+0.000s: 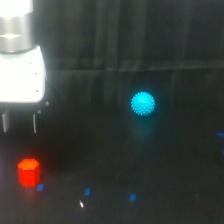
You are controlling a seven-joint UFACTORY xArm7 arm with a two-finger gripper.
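A bright red block, with what looks like a faceted outline, stands on the dark table at the lower left. Above it in the image is my gripper, its two thin dark fingers spread apart and empty. There is a visible gap between the fingertips and the red block. A cyan ball with a bumpy surface rests to the right of centre, well away from the gripper.
Small blue marks dot the dark surface near the front, with another at the right edge. A dark curtain-like backdrop closes off the rear. Between the block and the ball the surface looks clear.
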